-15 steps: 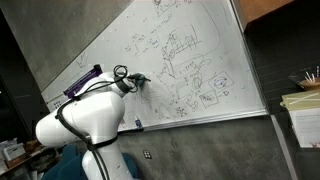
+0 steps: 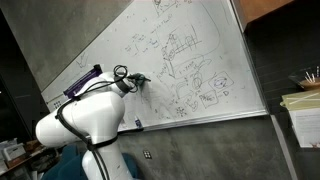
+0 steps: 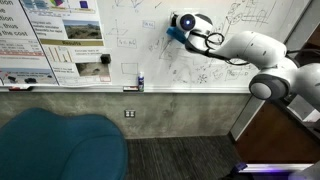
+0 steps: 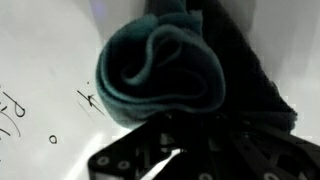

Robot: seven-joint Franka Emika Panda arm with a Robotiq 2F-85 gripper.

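A rolled teal cloth (image 4: 160,70) fills the upper middle of the wrist view, with my gripper shut on it. Dark folds of material hang beside the roll on the right. The whiteboard (image 4: 40,60) lies just behind the cloth, with black marker strokes showing at the left. In the second exterior view my gripper (image 3: 178,30) is up against the upper part of the whiteboard, and a bit of teal shows by its fingers. Whether the cloth presses on the board cannot be told. The fingertips are hidden by the cloth.
Drawings and writing cover much of the whiteboard (image 2: 195,60). A bottle (image 3: 141,83) stands on the board's lower ledge, and a small black object (image 3: 105,59) sits on the board near the posters (image 3: 60,40). A teal chair (image 3: 65,145) is on the floor in front.
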